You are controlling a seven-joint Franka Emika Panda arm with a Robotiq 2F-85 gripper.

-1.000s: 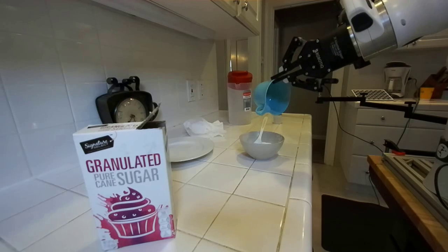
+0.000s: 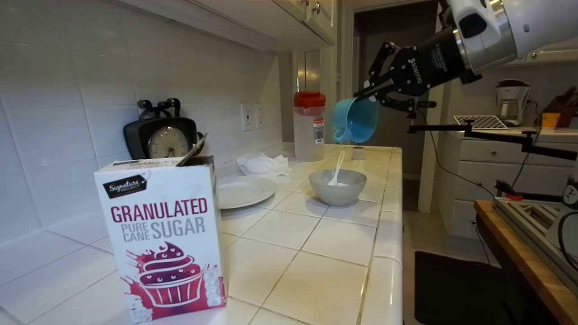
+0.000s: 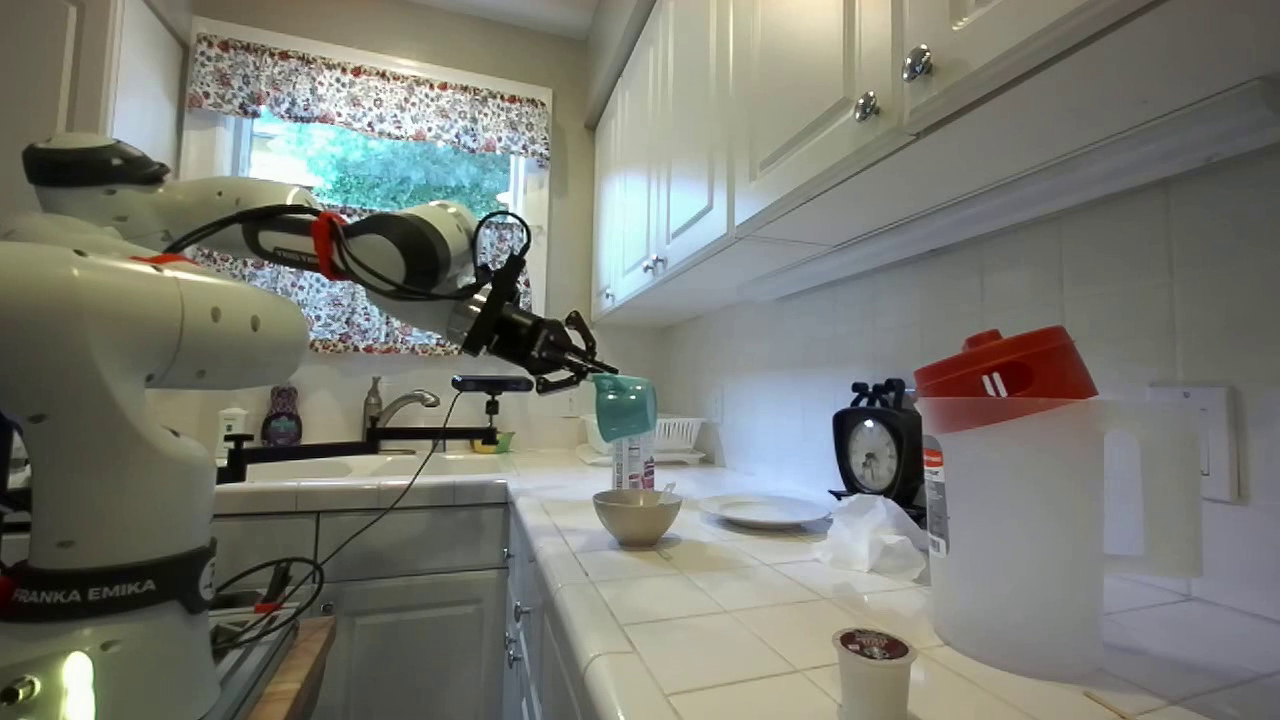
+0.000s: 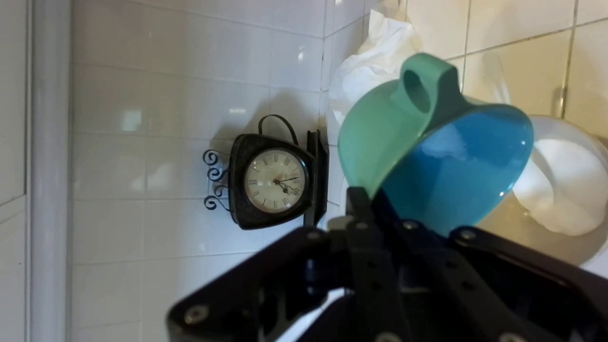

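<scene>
My gripper [image 2: 364,96] is shut on the rim of a teal cup [image 4: 382,122] with a blue inside. In exterior view 1 the cup [image 2: 355,120] hangs tilted above a grey bowl [image 2: 337,189], apart from it. No stream shows leaving the cup's mouth. White stuff [image 4: 570,182] lies in the bowl in the wrist view, and a white spoon [image 2: 338,167] leans inside it. From exterior view 2, the cup [image 3: 626,408] is seen over the bowl [image 3: 638,518] too. The bottom of the cup's inside is only partly visible.
A sugar box [image 2: 162,238] stands at the counter's near end. Beyond it are a plate [image 2: 244,192], crumpled paper [image 2: 263,164], a red-lidded pitcher [image 2: 309,130] and a small pod cup [image 3: 873,674]. A black clock [image 2: 162,138] stands by the wall.
The cup and my gripper have moved slightly right and up in exterior view 1, and the cup's tilt has shifted a little. The bowl and spoon stay put.
</scene>
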